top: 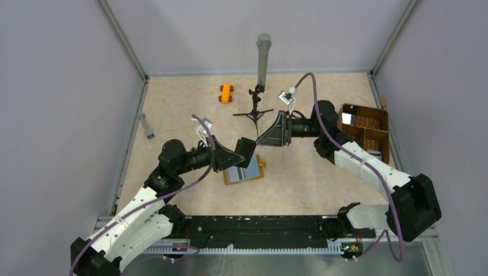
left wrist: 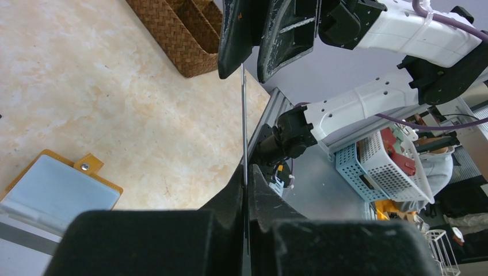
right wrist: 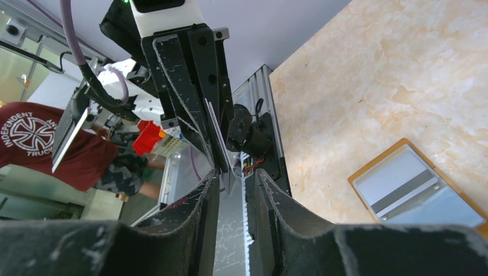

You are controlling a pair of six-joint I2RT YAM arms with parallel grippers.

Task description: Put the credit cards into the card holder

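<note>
A dark card (top: 246, 152) is held upright in my left gripper (top: 230, 156), shut on it; in the left wrist view it shows edge-on as a thin strip (left wrist: 244, 126) between the fingertips. My right gripper (top: 267, 137) stands part open at the card's top corner, its fingers either side of the card's edge line in the left wrist view; whether it touches cannot be told. The open card holder (top: 256, 171) with an orange-tan border lies on the table below both grippers, partly hidden in the top view.
A woven basket (top: 368, 121) with compartments stands at the right. A tripod (top: 255, 113) and an orange toy car (top: 226, 93) are at the back, a grey tool (top: 146, 125) at the left. The front middle of the table is largely clear.
</note>
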